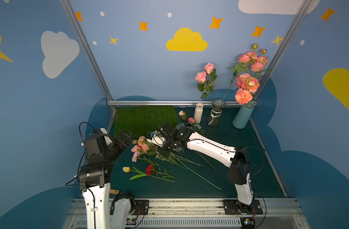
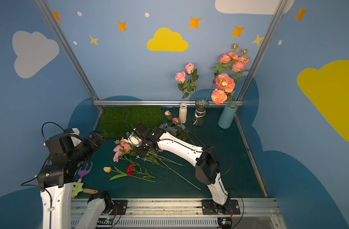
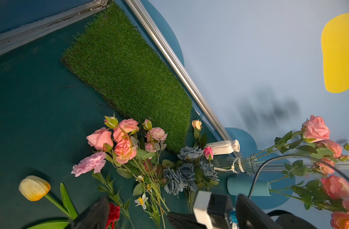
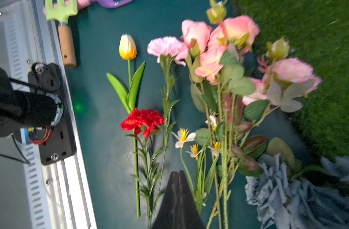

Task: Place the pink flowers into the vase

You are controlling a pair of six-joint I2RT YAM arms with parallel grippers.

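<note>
Several pink roses (image 4: pixel 196 35) lie on the dark green table beside a light pink carnation (image 4: pixel 168 48), heads toward the left, stems trailing right. My right gripper is shut above the stems, with nothing showing between its fingers. To the left of the blooms, my left gripper (image 1: pixel 129 135) hangs open and empty; its blurred fingers (image 3: pixel 94 213) frame the lower part of the left wrist view. At the back, a clear glass vase (image 1: pixel 216 110) and a blue vase (image 1: pixel 243 115) hold upright pink flowers. A white ribbed vase (image 1: pixel 198 113) beside them has no flowers in it.
Closer to the front lie a yellow tulip (image 4: pixel 128 47) and a red carnation (image 4: pixel 142 121). Blue-grey flowers (image 3: pixel 186 171) spread toward the vases, near a grass mat (image 3: pixel 128 72). Garden tools (image 2: pixel 83 172) rest front left. The table's right side is mostly clear.
</note>
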